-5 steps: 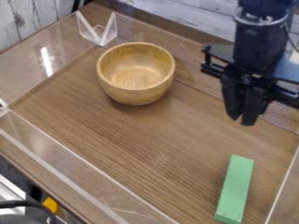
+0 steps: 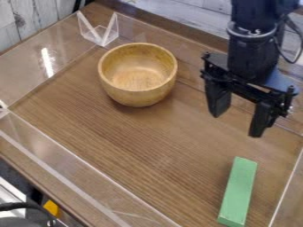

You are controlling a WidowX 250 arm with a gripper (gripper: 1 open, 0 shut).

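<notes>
My gripper (image 2: 236, 115) hangs open from the dark arm at the right, its two fingers pointing down over the wooden surface, with nothing seen between them. A green bar (image 2: 236, 191) lies on the surface below it, near the front right. A tan wooden bowl (image 2: 138, 93) stands at the upper middle, left of the gripper.
A clear, angular small object (image 2: 99, 31) sits at the back left. The wooden surface (image 2: 119, 155) is free in the middle and left, bounded by raised edges. A yellow item lies outside at the bottom left.
The arm has moved down and slightly left in the view, toward the green bar, and the gripper's fingers are now spread wider. The bowl and the green bar have not moved.
</notes>
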